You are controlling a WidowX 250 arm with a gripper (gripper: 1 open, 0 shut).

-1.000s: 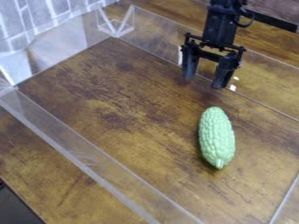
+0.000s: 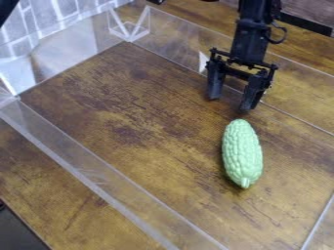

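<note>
A pale green, bumpy, elongated vegetable [image 2: 241, 153] lies lengthwise on the wooden surface at the lower right. Above it, near the back of the board, my black gripper [image 2: 237, 90] hangs pointed down, open, apart from the vegetable. Small light objects or markings behind the gripper are too hidden to identify.
The wooden board [image 2: 117, 117] is bare across its middle and left. Clear plastic walls [image 2: 78, 176] border it on several sides. A white tiled area shows at the top left.
My gripper has moved slightly down and right in the view, toward the board's surface. The green vegetable has not moved.
</note>
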